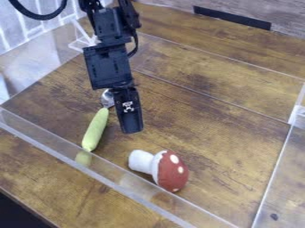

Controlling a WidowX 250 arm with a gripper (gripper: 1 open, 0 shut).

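My black gripper (119,109) hangs over the wooden floor of the enclosure in the middle left, its fingers apart. A pale green elongated object (95,131) lies just left of and below the fingertips. A toy mushroom (167,174) with a white stem and red spotted cap lies on its side nearer the front, below the gripper. I see nothing held between the fingers.
Clear low walls (149,203) run along the front and sides. The wooden surface (226,98) to the right and behind is clear.
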